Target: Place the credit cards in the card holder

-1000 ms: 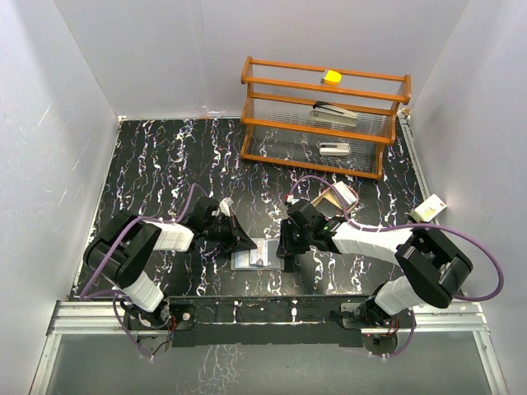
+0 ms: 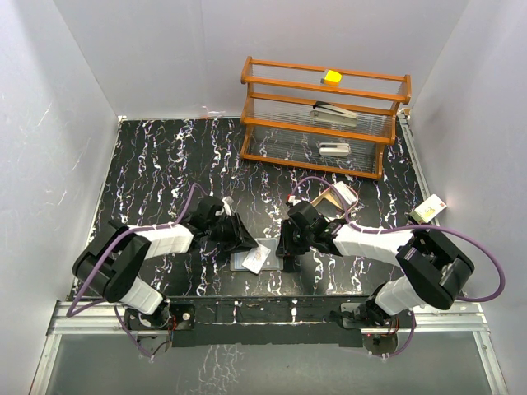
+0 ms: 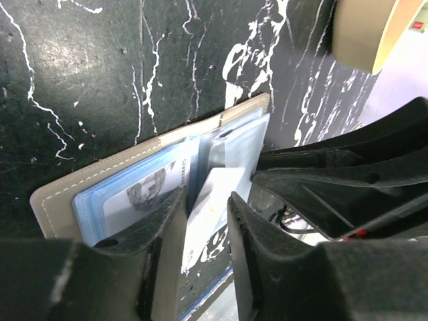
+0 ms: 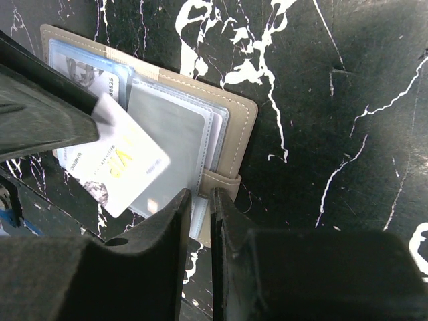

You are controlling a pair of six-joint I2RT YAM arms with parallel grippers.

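Observation:
The white VIP credit card (image 4: 137,167) lies askew on top of the clear sleeves of the beige card holder (image 4: 231,134), not inside a pocket. In the top view the card (image 2: 256,259) slants toward the holder's front edge. My left gripper is open just above, its fingers apart on either side of the card's white surface (image 3: 212,204), not clamping it. My right gripper is shut on the holder's right edge, by the small strap. Another card with a portrait (image 3: 144,194) sits in the left sleeve.
A wooden shelf rack (image 2: 313,123) with staplers stands at the back. Behind the right arm lies a small box (image 2: 342,196), and another box (image 2: 428,208) is at the right wall. Dark marbled table is free to the left.
The card has turned from lying nearly square on the sleeves to slanting across them. The right arm has stayed put.

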